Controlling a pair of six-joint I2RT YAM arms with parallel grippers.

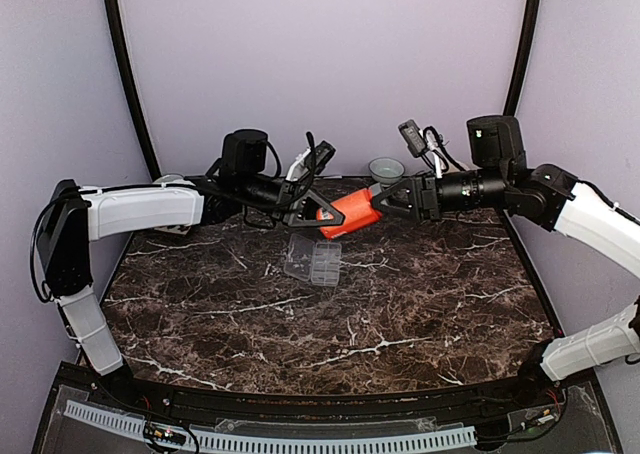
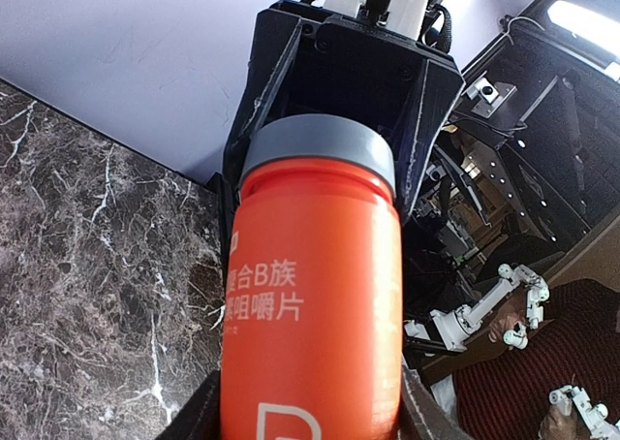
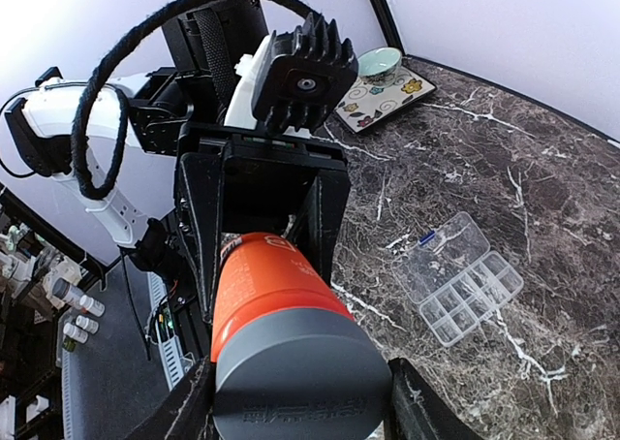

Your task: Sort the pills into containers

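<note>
An orange bottle [image 1: 348, 214] with a grey cap [image 3: 300, 377] is held tilted in the air between both grippers, above the table. My right gripper [image 1: 378, 199] is shut on the cap end. Around the bottle's body at its other end are the fingers of my left gripper [image 1: 326, 216]; whether they press on it cannot be told. The cap [image 2: 320, 147] still sits on the bottle [image 2: 310, 295] in the left wrist view. Below, on the table, a clear compartment box [image 3: 472, 297] lies with its lid [image 3: 441, 256] folded open. No pills are visible in its compartments.
A pale green bowl [image 1: 386, 170] stands at the back. In the right wrist view it is on a flower-patterned tray [image 3: 415, 85]. The dark marbled table [image 1: 330, 329] is bare in front of the compartment box.
</note>
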